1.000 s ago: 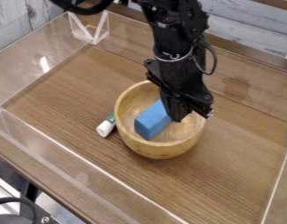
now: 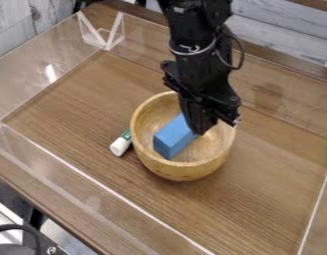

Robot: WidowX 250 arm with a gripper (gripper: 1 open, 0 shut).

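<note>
A round tan bowl [image 2: 194,162] sits near the middle of the table with a blue block [image 2: 171,139] inside it. The black gripper [image 2: 206,122] hangs over the bowl, its fingertips low above or at the right part of the block, partly hiding it. Its fingers look close together; whether anything is between them is hard to see.
A small white and green tube [image 2: 121,143] lies just left of the bowl. Black cables show at the lower left edge. The wooden table is otherwise clear to the left and right.
The gripper has shifted slightly up and to the left over the bowl. The block and bowl look nearly unchanged.
</note>
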